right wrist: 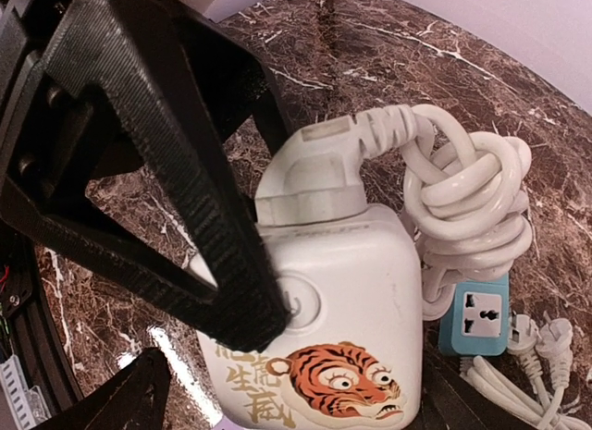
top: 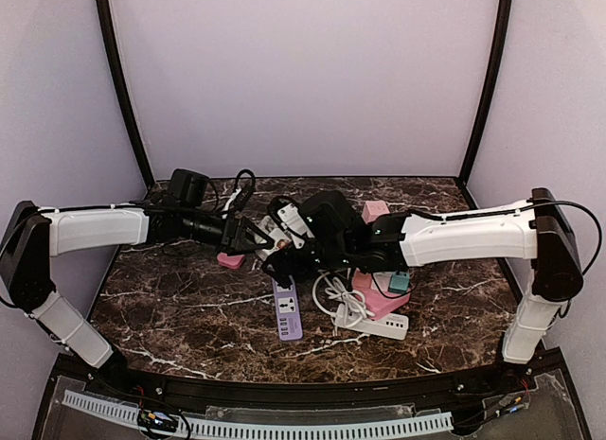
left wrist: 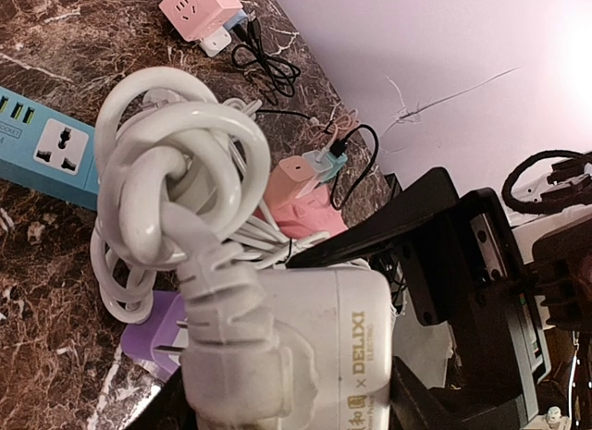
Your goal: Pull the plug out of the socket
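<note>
A white socket cube [right wrist: 328, 291] with a tiger print hangs above the purple strip [top: 288, 315], a white plug [right wrist: 310, 180] with a knotted cable [right wrist: 467, 199] seated in its top. In the top view my left gripper [top: 248, 239] is shut on the cube; its wrist view shows the cube [left wrist: 324, 347] and plug [left wrist: 227, 347] close up. My right gripper [top: 284, 251] is over the cube from the right, open, its black fingers around the cube and plug in the right wrist view; the arms overlap in the top view, hiding much of the contact.
A blue strip [left wrist: 37, 143], a pink cube [left wrist: 199, 14], a white strip [top: 379, 326] and pink pieces with cables lie to the right and behind on the marble table. The front left of the table is clear.
</note>
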